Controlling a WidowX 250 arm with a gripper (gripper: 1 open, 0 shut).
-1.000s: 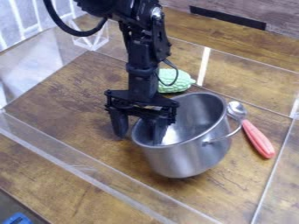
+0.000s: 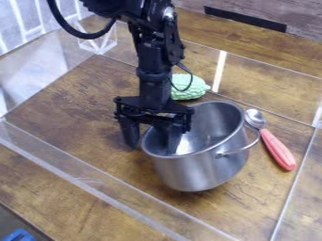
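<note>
My black gripper [image 2: 153, 127] hangs from the arm in the middle of the camera view, down at the left rim of a steel pot [image 2: 208, 165] with a side handle. Its lower parts overlap the pot's rim and opening; whether the fingers are open or shut on the rim is hard to tell, as they are dark and partly hidden.
Behind the arm lies a green cloth-like item [image 2: 189, 88]. To the pot's right is a ladle-like utensil with a red handle [image 2: 281, 151]. The wooden tabletop [image 2: 63, 141] is mostly clear on the left. A blue object [image 2: 15, 234] sits at the bottom-left corner.
</note>
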